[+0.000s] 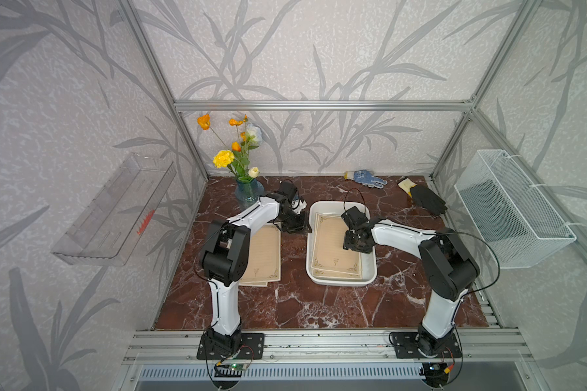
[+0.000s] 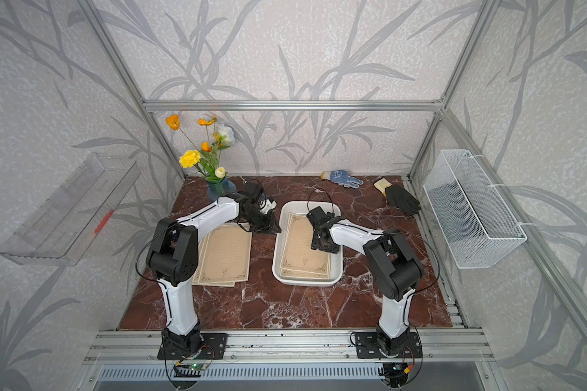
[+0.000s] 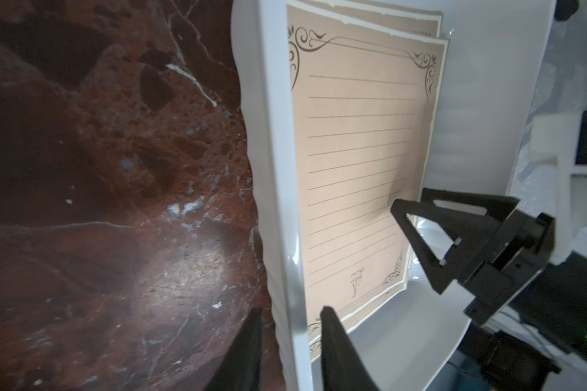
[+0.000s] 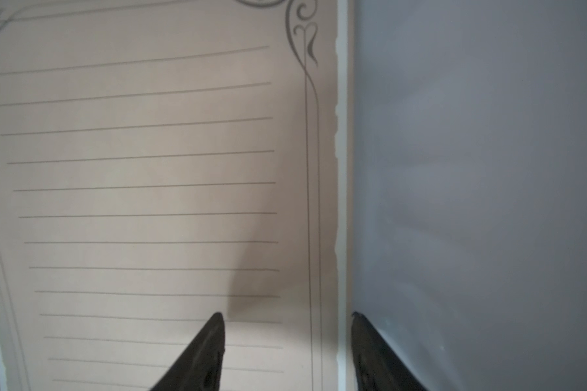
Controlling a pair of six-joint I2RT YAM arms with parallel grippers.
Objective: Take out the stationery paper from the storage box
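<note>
Lined tan stationery paper (image 1: 332, 251) lies in the white storage box (image 1: 341, 282), its sheets slightly offset. My left gripper is open above the box's left wall, whose rim shows between its fingers. Nothing is held there. Inside the box, my right gripper is over the paper's right edge, fingers apart on either side of that edge without gripping it. Whether its fingertips touch the sheet cannot be told. The right arm covers part of the paper in the top views.
More tan sheets (image 2: 223, 257) lie on the table left of the box, partly under the left arm. A flower vase (image 1: 248, 191) stands behind them. Gloves (image 1: 366, 178) lie at the back. Dark table between sheets and box is bare.
</note>
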